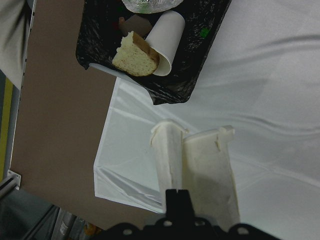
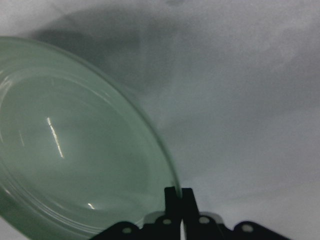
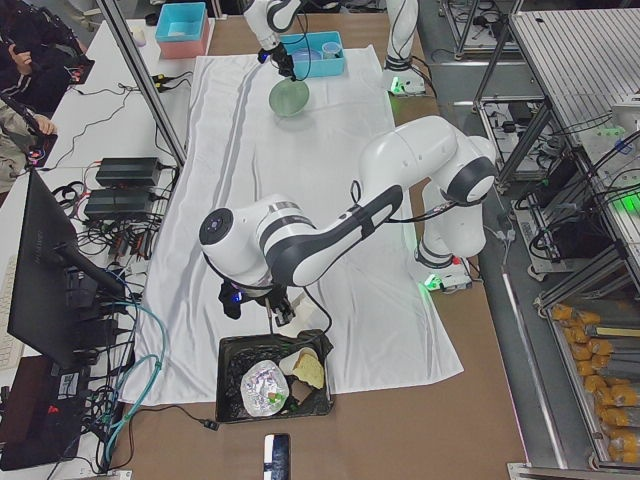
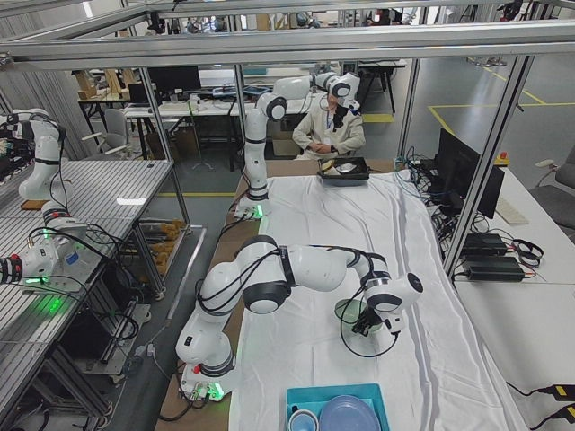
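Observation:
My left gripper is shut on a cream paper item (image 1: 205, 175), folded or in two pieces, held just beside the black-lined bin (image 1: 205, 55) at the near end of the cloth. In that bin lie bread (image 1: 132, 57), a white cup (image 1: 167, 35) and crumpled foil (image 3: 264, 388). My right gripper is shut on the rim of a green plate (image 2: 85, 135) at the cloth's far end, beside the blue bin (image 3: 328, 67).
A white cloth (image 3: 290, 170) covers the middle of the table, largely clear. A monitor, cables and electronics line one side; a phone (image 3: 276, 456) lies on the brown edge. The blue bin holds a plate and cup (image 4: 344, 416).

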